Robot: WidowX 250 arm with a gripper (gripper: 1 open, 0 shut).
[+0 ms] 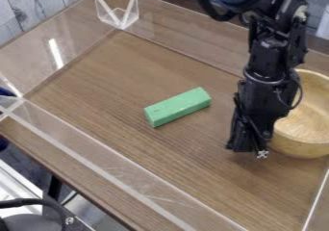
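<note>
The black gripper [247, 141] is low over the right side of the wooden table, fingers pointing down just left of a beige bowl [303, 127]. It looks shut, with nothing visible between its fingertips, though the dark linkage makes detail hard to see. The arm hides part of the bowl. A green block [178, 107] lies flat to the left of the gripper, apart from it.
Clear plastic edging runs along the table's sides, with a clear bracket [117, 12] at the back left. A black cable [33, 203] is at the lower-left corner. The middle and front of the table are mostly clear.
</note>
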